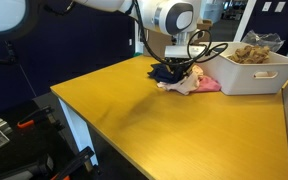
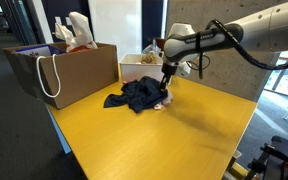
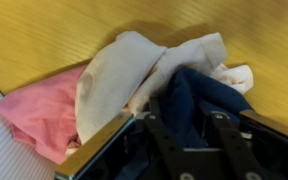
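A dark navy cloth [image 2: 141, 94] lies crumpled on the yellow table, beside pale pink and cream cloths [image 1: 187, 84]. My gripper is down at the pile, its fingers part open around a raised fold of the navy cloth. In the wrist view, a cream cloth [image 3: 114, 78] and a pink cloth [image 3: 44, 112] lie beside that fold. From exterior view 2, the gripper [image 2: 166, 80] reaches the pile's right side. The fingertips are dark and blurred against the fabric, so their contact with it is unclear.
Close behind the pile stands a white bin [image 1: 252, 78] holding brown items. A large brown cardboard box [image 2: 84, 80] sits at the left in exterior view 2. The near part of the table [image 1: 174, 130] is bare.
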